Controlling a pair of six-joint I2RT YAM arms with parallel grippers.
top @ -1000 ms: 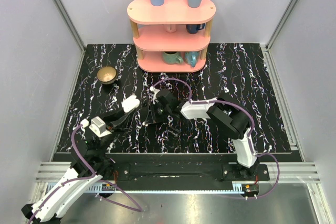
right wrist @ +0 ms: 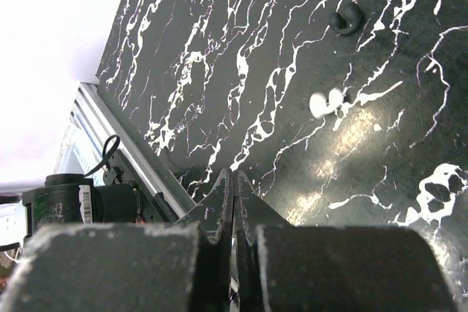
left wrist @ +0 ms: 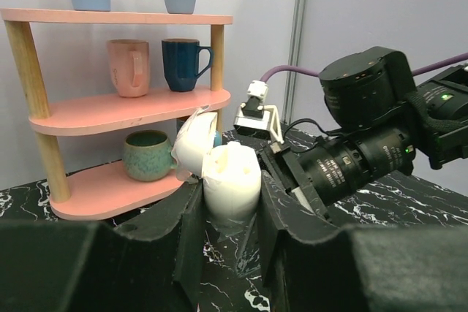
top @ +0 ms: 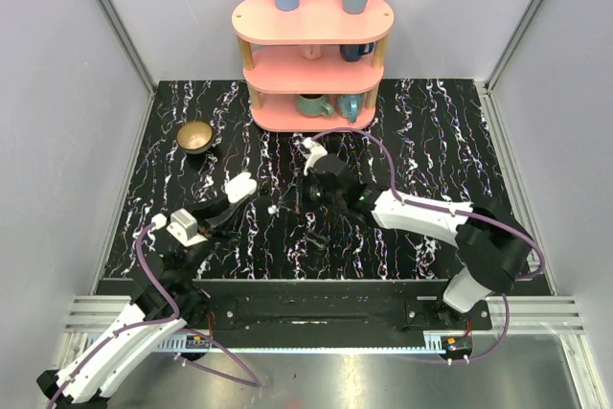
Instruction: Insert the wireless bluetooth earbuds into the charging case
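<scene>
My left gripper is shut on the white charging case (left wrist: 232, 180), whose lid stands open; in the top view the case (top: 241, 187) is held left of centre, above the table. A small white earbud (right wrist: 326, 103) lies on the dark marbled table in the right wrist view, outside my right gripper. That gripper's fingers are pressed together with nothing between them. Seen from the top, the earbud (top: 273, 209) is just left of the right gripper's tip.
A small black curled object (right wrist: 346, 18) lies on the table beyond the earbud. The pink shelf (top: 314, 69) with cups stands at the back, a brass bowl (top: 195, 136) at the back left. A small clear item (top: 316, 238) rests nearer the front. The table's right side is mostly free.
My right gripper has moved right and away from the left one. The white earbud, earlier at its fingertips, now lies apart from them. My right gripper has just closed and missed the earbud, leaving it on the table. The left gripper and case look almost unchanged.
</scene>
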